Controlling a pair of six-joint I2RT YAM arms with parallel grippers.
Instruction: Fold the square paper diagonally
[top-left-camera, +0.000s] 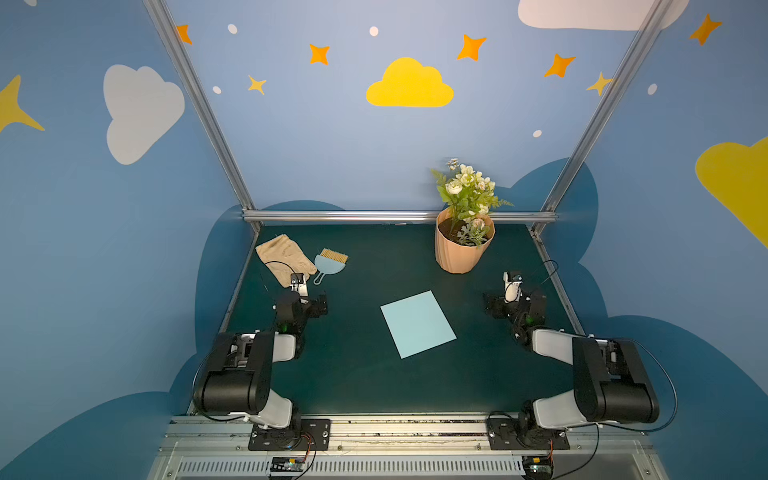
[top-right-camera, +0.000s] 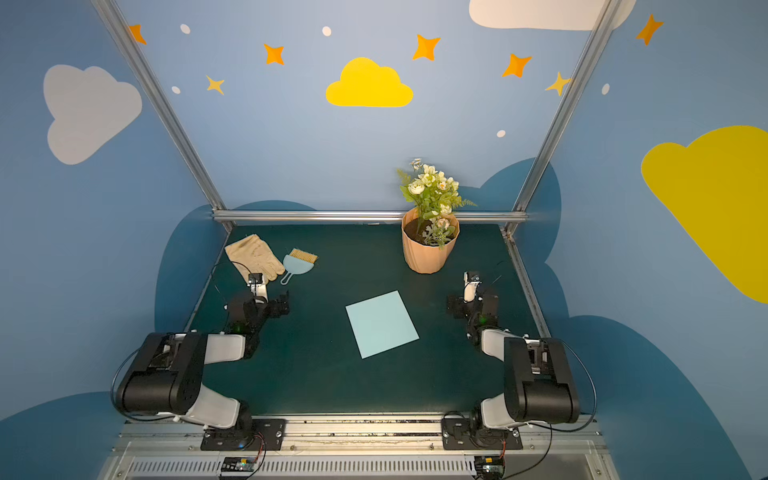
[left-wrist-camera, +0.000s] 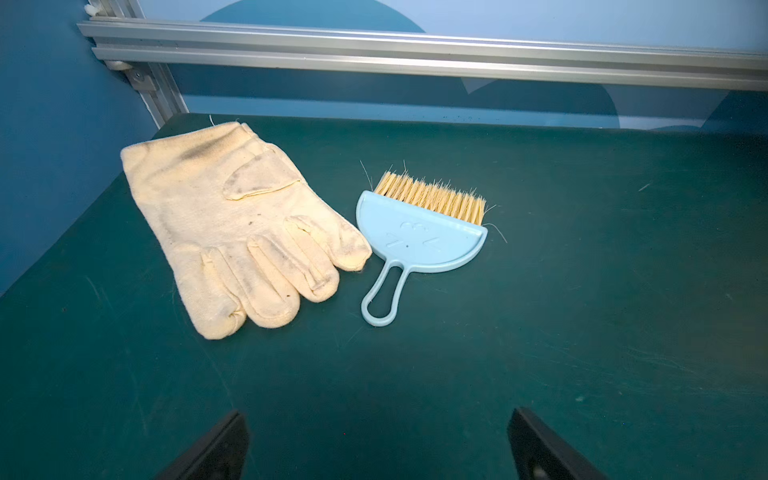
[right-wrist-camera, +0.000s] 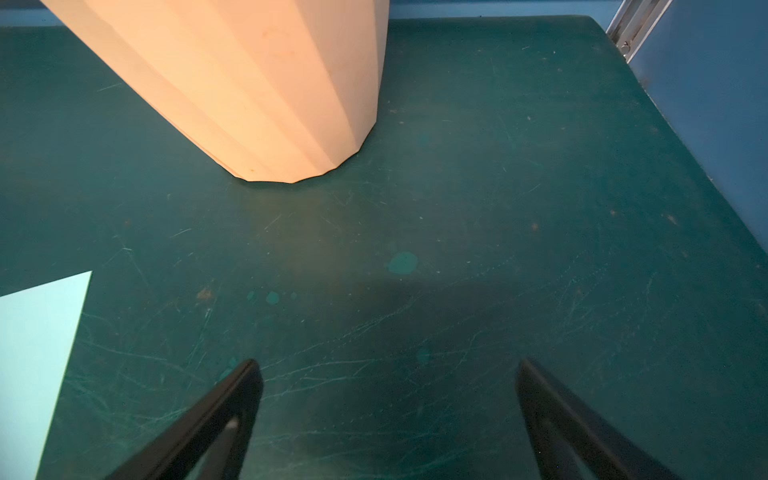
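The square paper (top-left-camera: 418, 324) is pale blue and lies flat, unfolded and slightly turned, around the middle of the dark green table. From the right wrist only one corner part of the paper (right-wrist-camera: 36, 352) shows, at the left edge. My left gripper is open and empty, off to the left of the paper. On the paper's other side my right gripper stands open too, with bare table between its fingers. Neither gripper touches the paper.
A peach plant pot (top-left-camera: 460, 254) with white flowers stands behind the paper, a bit right. At the back left lie a cream glove (left-wrist-camera: 240, 224) and a light blue dustpan (left-wrist-camera: 420, 236) with a bristle brush (left-wrist-camera: 432, 197). Table in front of the paper is clear.
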